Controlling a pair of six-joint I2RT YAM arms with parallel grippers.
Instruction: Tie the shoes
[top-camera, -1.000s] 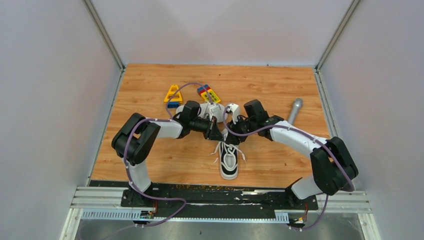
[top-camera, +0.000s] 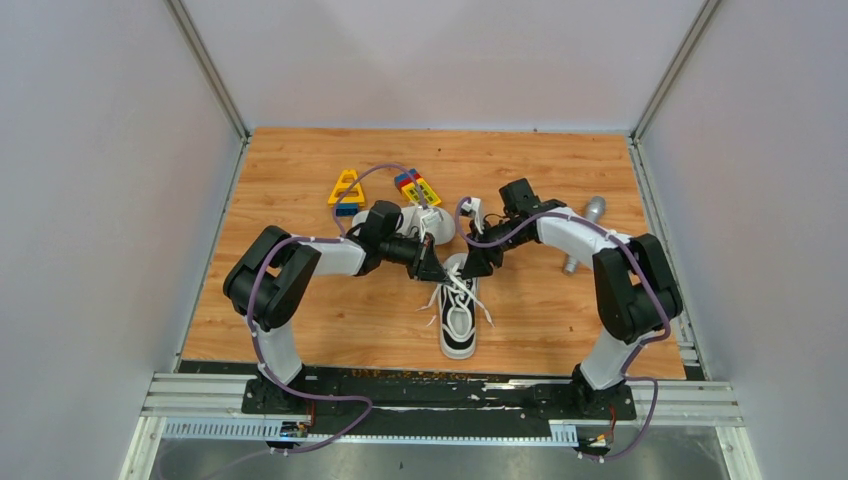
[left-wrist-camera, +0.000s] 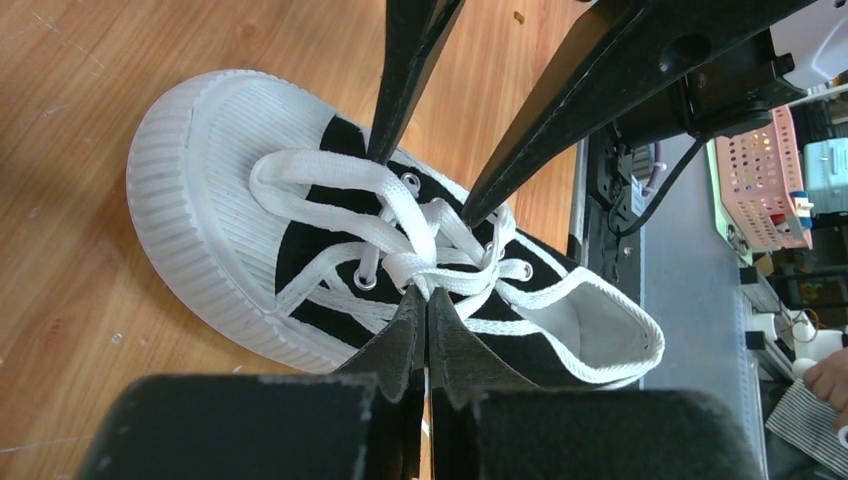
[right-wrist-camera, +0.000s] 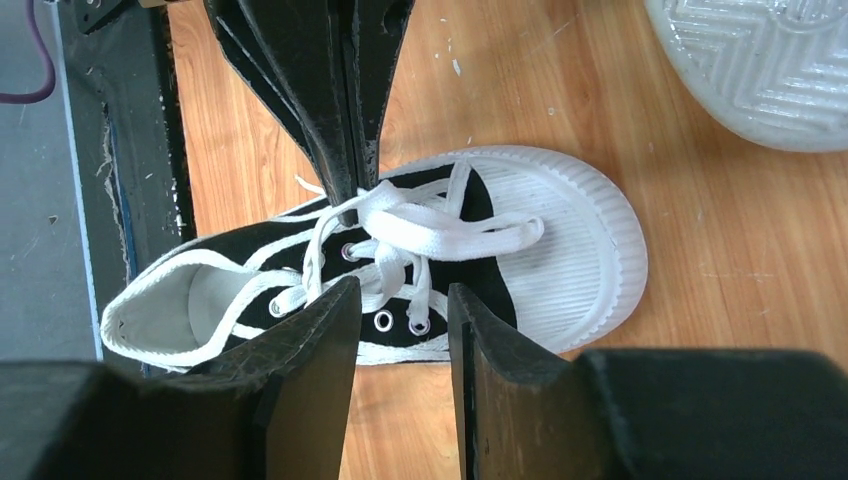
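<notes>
A black and white sneaker stands on the table, its white laces gathered in loops over the tongue. In the left wrist view my left gripper is shut on a bit of white lace at its tips, above the middle of the shoe. Opposite it is my right gripper, open, its two fingers apart and pointing at the laces. No lace is clearly gripped between them. One loop lies toward the toe cap. A loose lace end hangs off the shoe's right side.
Behind the left gripper, a second white-soled shoe lies partly hidden by the arm. Yellow, red and blue toy pieces sit at the back, and a grey cylindrical object lies at the right. Table surface just left and right of the sneaker is clear.
From close over the laces, my right gripper drew back slightly to the right. A lace strand over the shoe now shows more clearly. The left arm looks still.
</notes>
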